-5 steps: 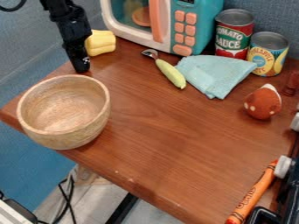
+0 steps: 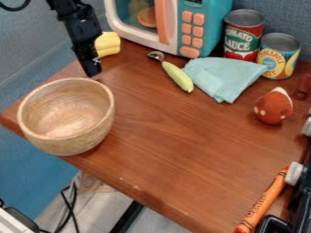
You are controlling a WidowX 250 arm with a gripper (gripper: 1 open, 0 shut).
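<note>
My black gripper (image 2: 93, 65) hangs at the back left of the wooden table, just behind a wooden bowl (image 2: 65, 116) and in front of a yellow object (image 2: 107, 44). I cannot tell whether its fingers are open or shut, or whether anything is between them. The bowl looks empty and sits near the table's left edge.
A toy microwave (image 2: 165, 23), two cans (image 2: 243, 36), a blue cloth (image 2: 225, 77), a spoon (image 2: 158, 57), a yellow banana-like item (image 2: 179, 77) and a red-brown ball (image 2: 274, 106) stand behind. A crayon-shaped tube (image 2: 267, 200) lies front right. The middle is clear.
My gripper has shifted slightly to the right and up from beside the bowl's back rim. The objects on the table have not visibly moved.
</note>
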